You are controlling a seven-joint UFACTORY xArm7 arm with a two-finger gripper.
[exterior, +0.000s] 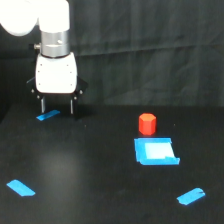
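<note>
My gripper (57, 104) hangs over the back left of the black table, its two fingers spread apart with nothing visible between them. A red block (147, 124), six-sided in outline, stands right of centre, well to the right of the gripper. Just in front of the block lies a white square (158, 151) bordered in blue tape. The block looks to be outside that border, near its back edge.
Strips of blue tape mark the table: a back-left strip (48, 115) close to the gripper, a front-left strip (20, 188) and a front-right strip (190, 196). A dark curtain (140, 50) closes off the back. The middle of the table is clear.
</note>
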